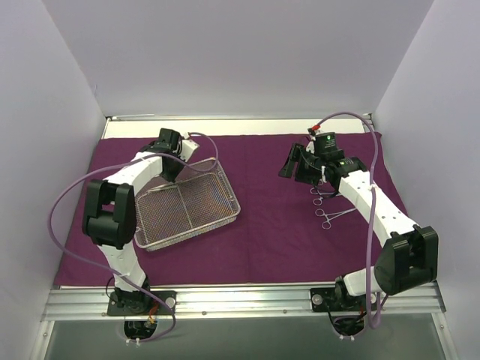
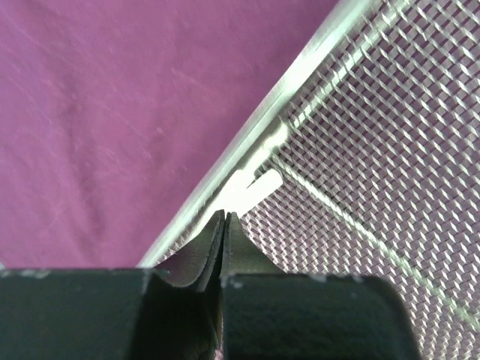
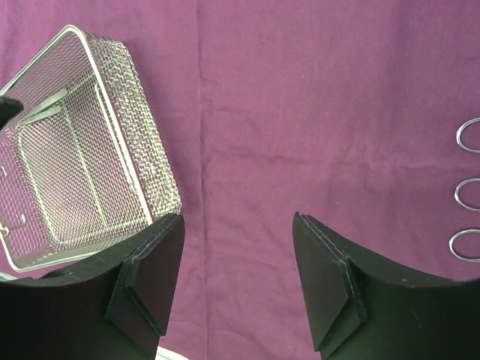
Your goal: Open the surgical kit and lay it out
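The wire-mesh basket lies at a slant on the left of the purple cloth. At its far long wall, my left gripper reaches down inside. In the left wrist view, the left gripper is shut on a slender metal instrument, whose two pale ends project past the fingertips beside the wall; the grip itself is mostly hidden. Over bare cloth on the right, my right gripper stands open and empty. Below and right of it are ringed scissor-like instruments, partly hidden by the arm.
Purple cloth covers the table, with a wide bare stretch between the basket and the scissor-like instruments. A small hooked wire part shows at the basket's near end. Purple tubes loop over both arms.
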